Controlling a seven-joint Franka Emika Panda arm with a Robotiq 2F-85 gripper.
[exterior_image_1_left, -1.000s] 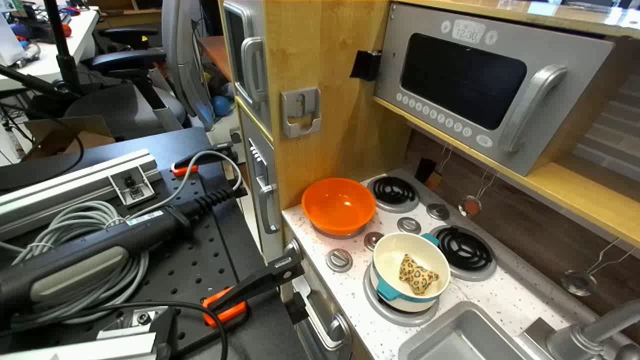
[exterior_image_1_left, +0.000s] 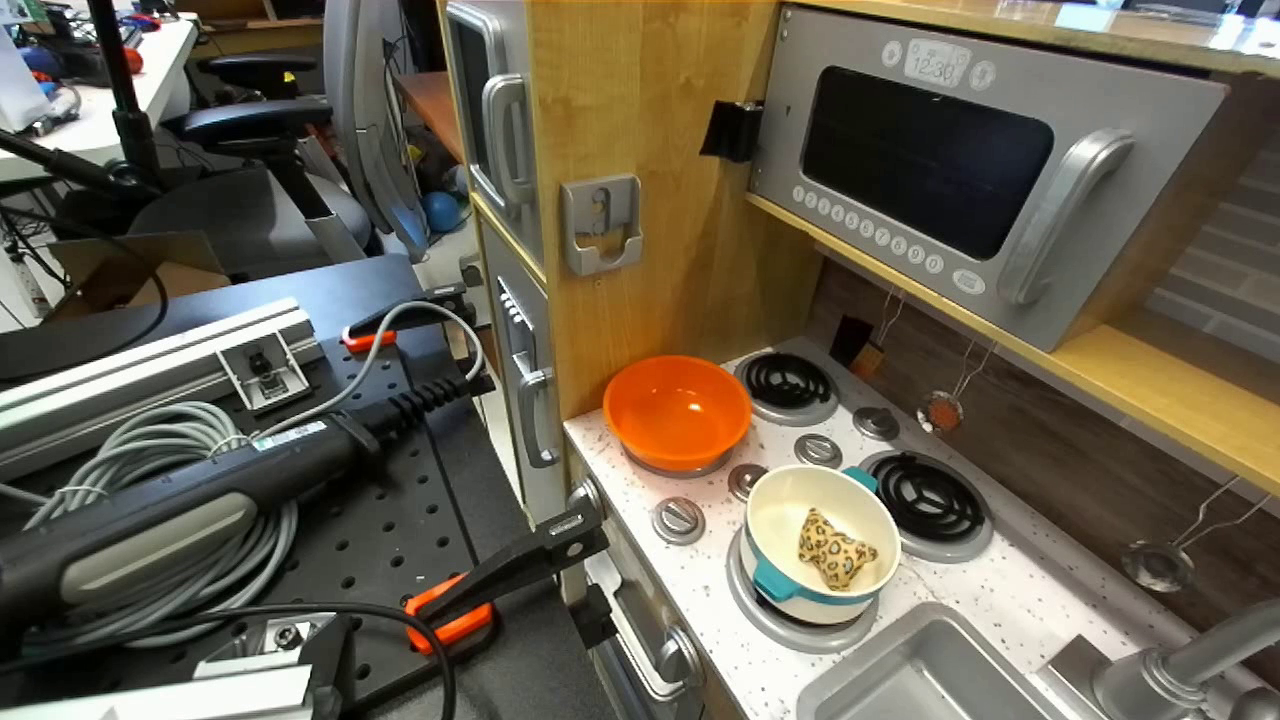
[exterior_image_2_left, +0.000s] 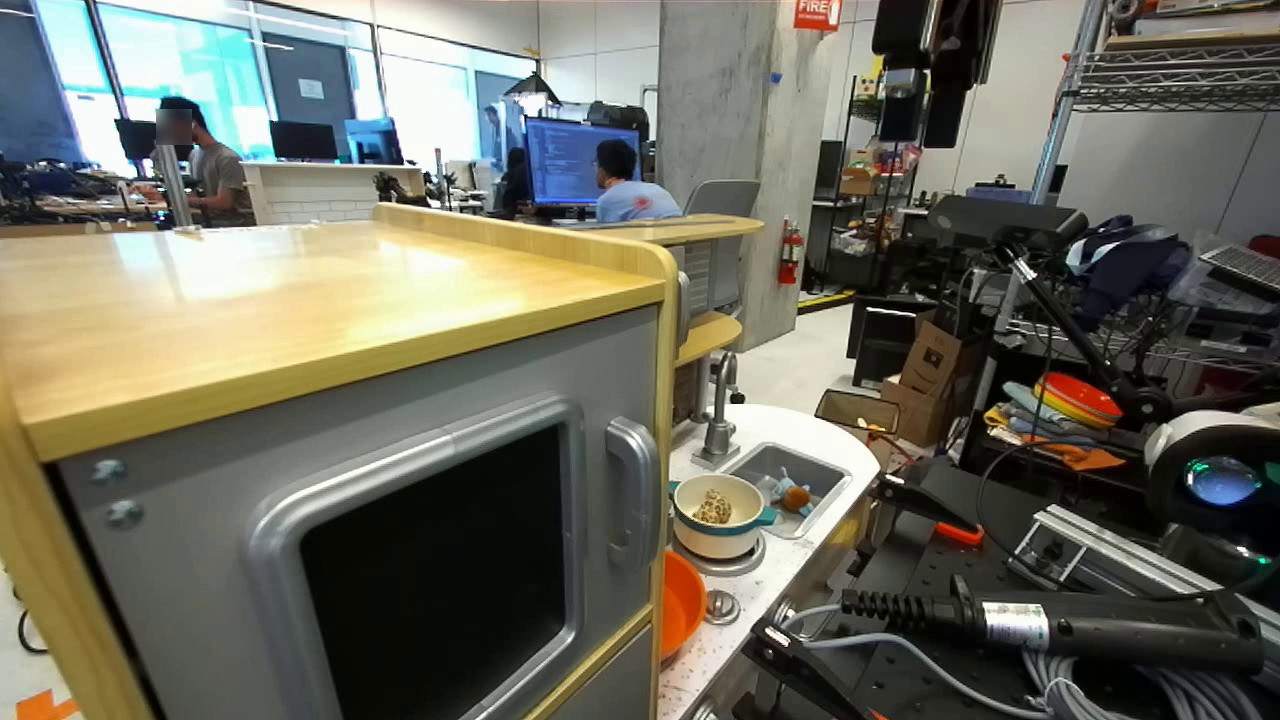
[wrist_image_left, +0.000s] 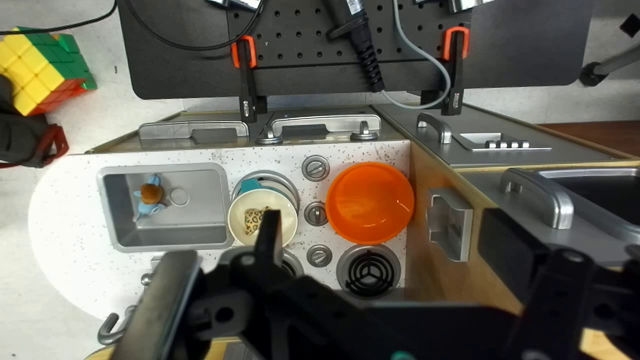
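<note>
A white pot with teal handles (exterior_image_1_left: 768, 510) stands on a front burner. Inside it lies a leopard-print plush (exterior_image_1_left: 833, 552), also visible within the pot in exterior view 2. An orange bowl (exterior_image_1_left: 678, 414) rests on the neighbouring burner, close to the wooden side panel. In the wrist view, a blue and brown toy (wrist_image_left: 151, 195) lies in the grey sink (wrist_image_left: 198, 238). My gripper is high over the counter, its dark fingers (wrist_image_left: 510, 252) spread wide with nothing visible between them. Exterior view 2 shows it.
A microwave (exterior_image_1_left: 924, 162) overhangs the back of the stove. The tap (wrist_image_left: 114, 330) rises behind the sink. Black clamps (wrist_image_left: 247, 90) stick out from the black table (wrist_image_left: 180, 78) along the front. Bare counter (wrist_image_left: 66, 210) lies left of the sink.
</note>
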